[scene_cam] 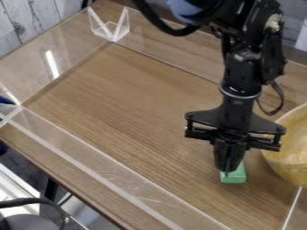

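Observation:
My black gripper (228, 160) points down at the right of the camera view, its fingers close together over a small green block (232, 178) on the wooden table (108, 117). The fingers hide the upper part of the block. I cannot tell whether they touch it; nothing shows held between them.
A yellow bowl-like object (289, 157) stands just right of the gripper at the table's edge. A clear plastic piece (109, 27) is at the back left. The middle and left of the table are bare.

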